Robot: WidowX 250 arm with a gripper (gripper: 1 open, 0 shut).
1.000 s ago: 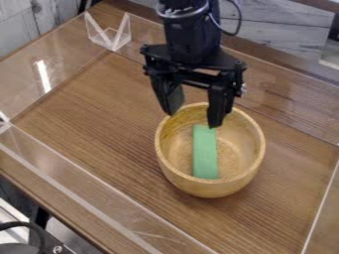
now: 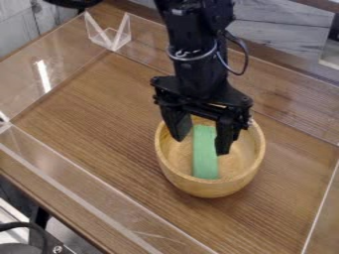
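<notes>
A cream-coloured bowl [image 2: 241,169] sits on the wooden table at centre right. A green block [image 2: 204,154] lies inside it. My black gripper [image 2: 204,125] hangs over the back of the bowl, open, its two fingers apart above the bowl on either side of the green block's upper end.
A clear plastic object [image 2: 109,32] stands at the upper left. The wooden table [image 2: 79,129] is bare to the left and right of the bowl. A dark cable lies at the bottom left corner.
My gripper has come lower and toward the front, over the bowl and the green block. The bowl and block look unmoved.
</notes>
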